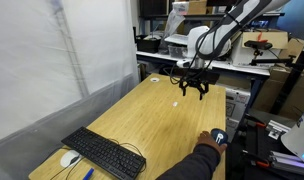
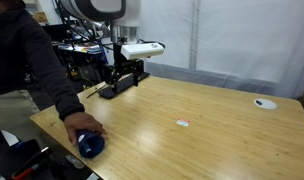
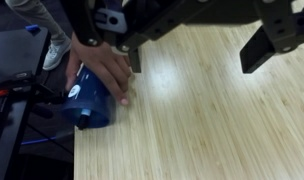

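Observation:
My gripper (image 1: 189,88) is raised over the wooden table with its fingers apart and nothing between them. In the second exterior view the gripper (image 2: 123,77) hangs above the table's left part. A dark blue cup (image 2: 90,146) is by the table edge, with a person's hand (image 2: 80,124) on it. The wrist view shows the cup (image 3: 90,97) left of and apart from my fingers, the hand partly covering it. Whether the cup is fully lying down or only tilted, I cannot tell.
A small white-and-red piece (image 2: 183,122) lies mid-table, and a white disc (image 2: 265,104) sits toward the far end. The black keyboard (image 1: 104,154) and a blue pen (image 1: 89,174) occupy the opposite end. The person's arm (image 1: 197,163) reaches over the edge. Much of the table is bare.

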